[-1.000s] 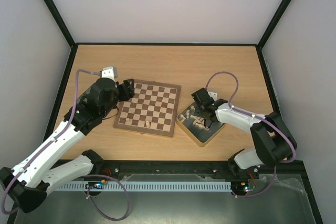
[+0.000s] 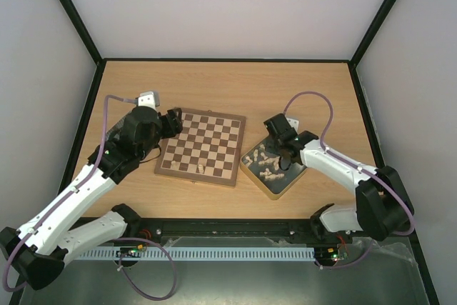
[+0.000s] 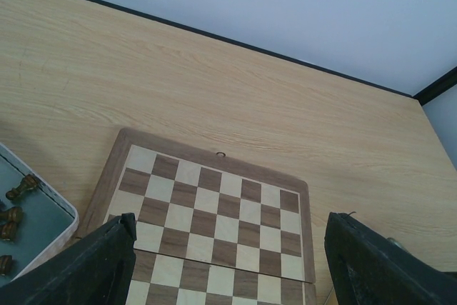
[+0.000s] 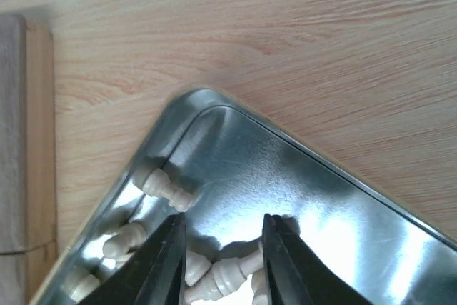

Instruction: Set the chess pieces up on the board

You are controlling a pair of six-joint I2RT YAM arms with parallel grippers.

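Observation:
The chessboard [image 2: 203, 133] lies mid-table, with a pale piece [image 2: 201, 169] near its front edge. Right of it, a tray [image 2: 285, 187] holds several pale pieces, among them one [image 4: 164, 191] near the corner in the right wrist view. My right gripper is over these pieces, fingers apart, pale pieces visible below and between them; whether one is gripped is not clear. My left gripper stands open above the board's left side, empty.
Another tray [image 3: 32, 219] with dark pieces lies left of the board, partly under the left arm in the top view. The back of the table is clear.
My right arm has shifted slightly up and back in the top view, over the tray. The left arm has not moved.

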